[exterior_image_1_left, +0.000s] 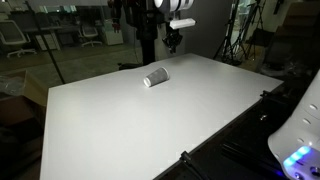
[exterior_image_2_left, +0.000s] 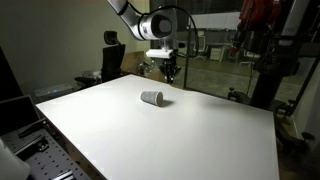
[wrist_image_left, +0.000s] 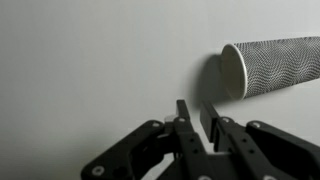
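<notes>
A patterned grey-white paper cup (exterior_image_1_left: 156, 77) lies on its side on the white table. Its mouth, with a pale rim, faces left in the wrist view, where the cup body (wrist_image_left: 285, 65) runs out past the right edge. My gripper is part open, a narrow gap showing between its dark fingers and nothing in it. In exterior view 2 the gripper (exterior_image_2_left: 169, 80) hangs above the table beyond the cup (exterior_image_2_left: 152, 98), apart from it.
The white table (exterior_image_1_left: 130, 120) is otherwise bare, with wide free room in front of the cup. An office chair (exterior_image_2_left: 113, 62) stands behind the table, and a tripod (exterior_image_1_left: 238, 35) is beyond its far side.
</notes>
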